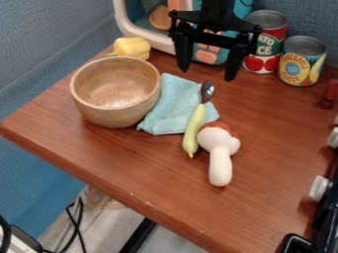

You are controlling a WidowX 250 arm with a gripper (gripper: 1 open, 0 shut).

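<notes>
My black gripper (208, 62) stands open at the back middle, in front of a teal container (137, 22) with items inside, nothing between its fingers. Below it a blue cloth (166, 111) lies on the wooden table, with a spoon (207, 91) and a pale green vegetable-like toy (193, 128) near its right side. A mushroom toy (219, 158) with a white stem lies in front of these. A wooden bowl (115, 94) sits at the left, a yellow object (130, 46) behind it.
Two cans, red (262, 49) and yellow-blue (301, 63), stand at the back right. A small red bottle (329, 95) and black equipment (318, 212) line the right edge. The front left of the table (132, 173) is clear.
</notes>
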